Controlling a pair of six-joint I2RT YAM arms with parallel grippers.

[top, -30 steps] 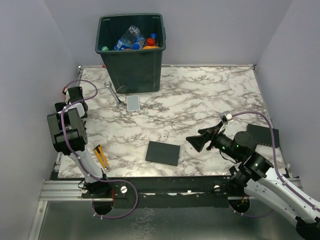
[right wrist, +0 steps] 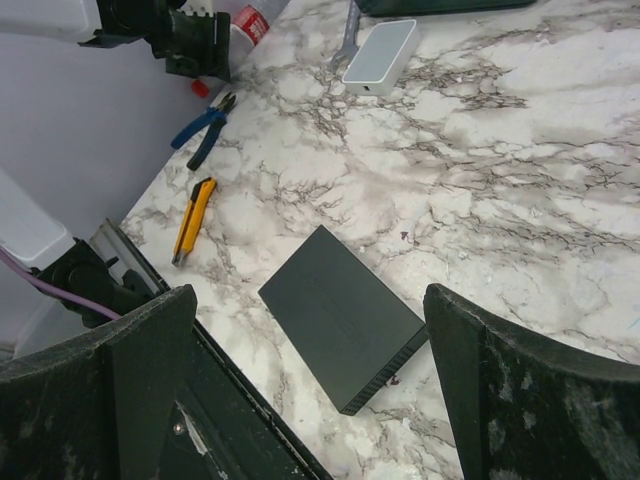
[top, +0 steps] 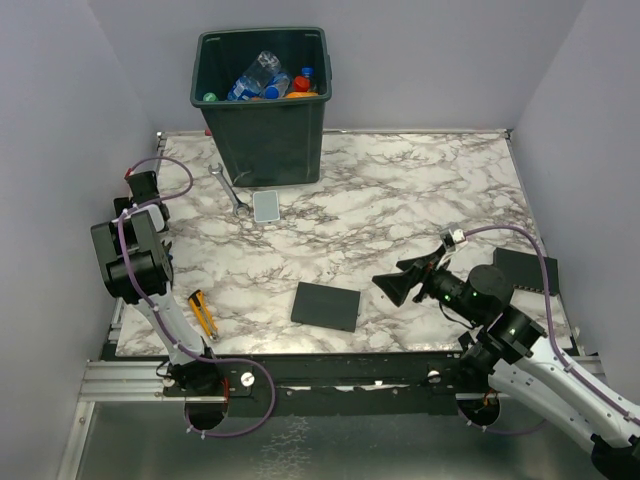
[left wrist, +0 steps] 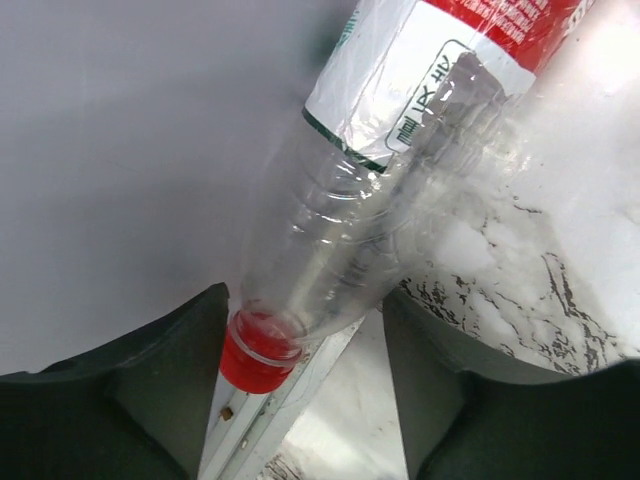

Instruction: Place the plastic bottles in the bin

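A clear plastic bottle (left wrist: 340, 225) with a red cap (left wrist: 258, 352) and red-white label lies along the left edge, by the wall. My left gripper is around its cap end, fingers part open, with the bottle's shoulder between the fingers; firm contact on both sides does not show. From above, the left arm mostly hides this bottle; the right wrist view shows its label (right wrist: 250, 24). Far back stands the dark green bin (top: 265, 140), with several bottles (top: 265, 72) inside. My right gripper (top: 398, 276) hangs open and empty over the right side of the table.
A wrench (top: 230, 190) and a small white box (top: 266, 207) lie before the bin. Blue-handled pliers (right wrist: 205, 128) and a yellow cutter (top: 203, 313) are on the left. Dark flat boxes (top: 326, 306) (top: 527, 270) lie at front centre and right. The table's middle is clear.
The left gripper has shifted slightly left, towards the wall, over the last second. My right arm and the other objects stay where they were.
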